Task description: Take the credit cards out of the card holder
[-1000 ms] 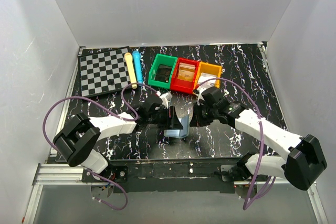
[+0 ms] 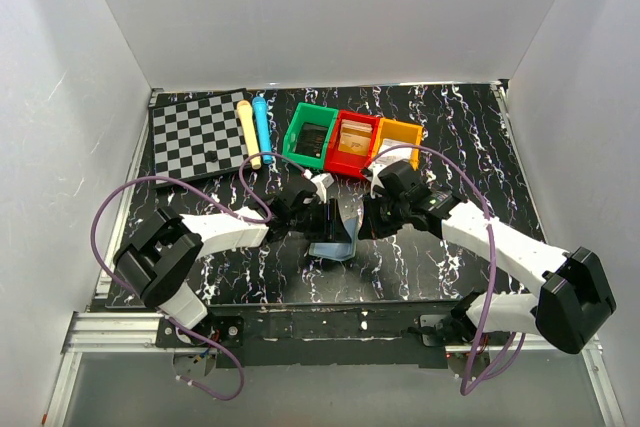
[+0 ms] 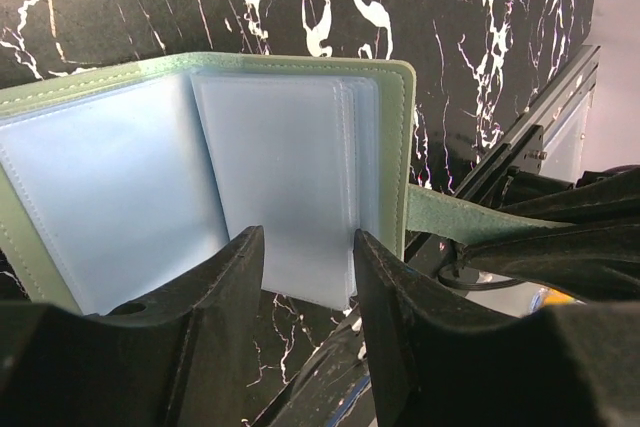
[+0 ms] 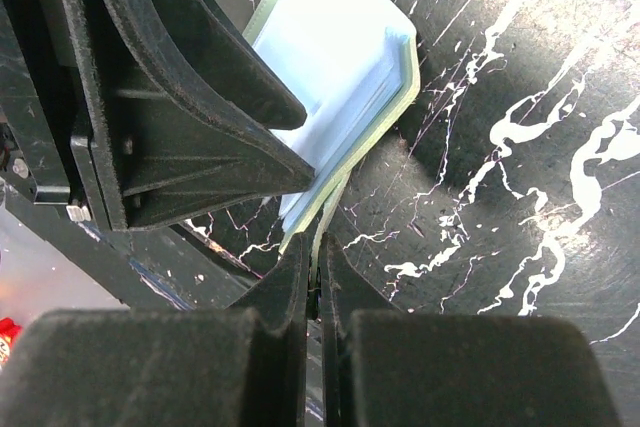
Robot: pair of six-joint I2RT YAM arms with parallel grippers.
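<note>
An open card holder [image 3: 120, 187] with a pale green stitched edge and light blue sleeves lies on the black marbled table, near the front centre in the top view. My left gripper is part open over the right-hand sleeve [image 3: 275, 157], its fingertips at the cards or sleeve edge; whether it touches them I cannot tell. My right gripper is shut on a thin green strap or flap of the holder [image 4: 328, 217], beside the left gripper. The contents of the sleeves are hard to make out.
Green [image 2: 300, 137], red [image 2: 345, 157] and orange [image 2: 410, 135] bins stand behind the arms. A checkerboard [image 2: 185, 137] and yellow [image 2: 250, 132] and blue [image 2: 263, 127] rolls lie at the back left. The table's front edge is close below the holder.
The left gripper has shifted slightly over the holder. The right arm and holder have moved very little.
</note>
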